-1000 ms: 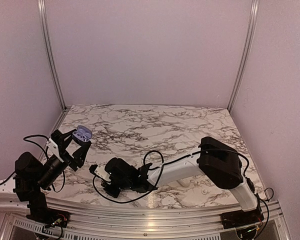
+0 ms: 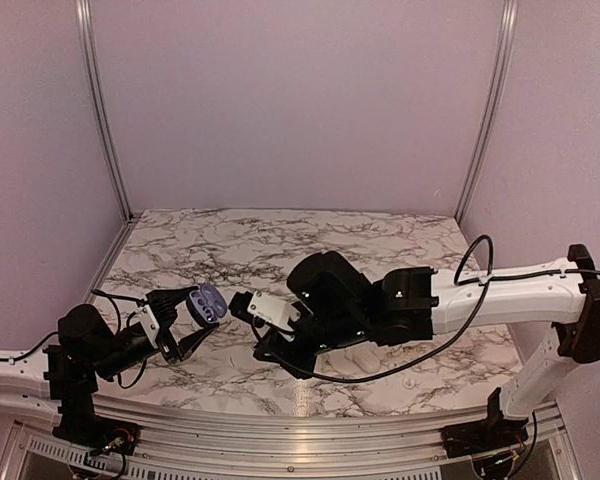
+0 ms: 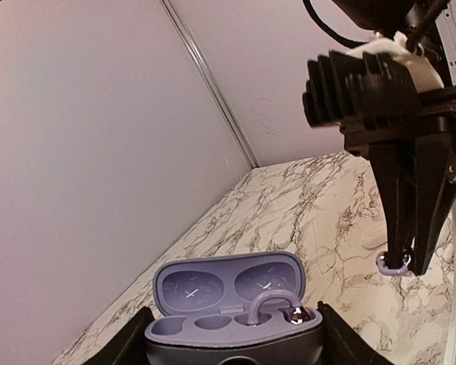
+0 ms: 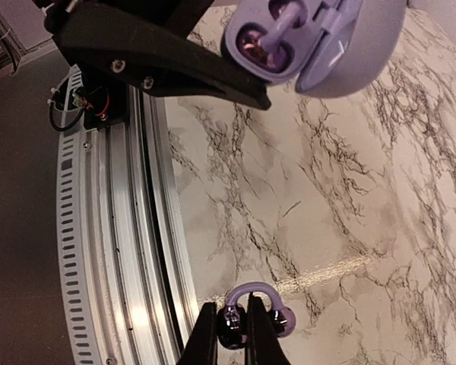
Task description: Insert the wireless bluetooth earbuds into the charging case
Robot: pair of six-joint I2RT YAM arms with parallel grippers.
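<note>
The open lilac charging case (image 2: 207, 304) is held up in my left gripper (image 2: 194, 320), lid raised. In the left wrist view the case (image 3: 235, 342) has one earbud (image 3: 273, 296) seated in its right side, the left wells empty. My right gripper is shut on a second lilac earbud (image 4: 262, 287), seen low in the right wrist view and, in the left wrist view, hanging at the fingertips right of the case. The two grippers face each other, a short gap apart.
The marble table (image 2: 280, 240) is clear at the back. A pale object (image 3: 374, 239) lies on it behind the right gripper in the left wrist view. The metal rail (image 2: 290, 425) runs along the front edge.
My left gripper with the case has moved right and lower in the top view. The right arm has risen and swung right, its gripper now level with the case.
</note>
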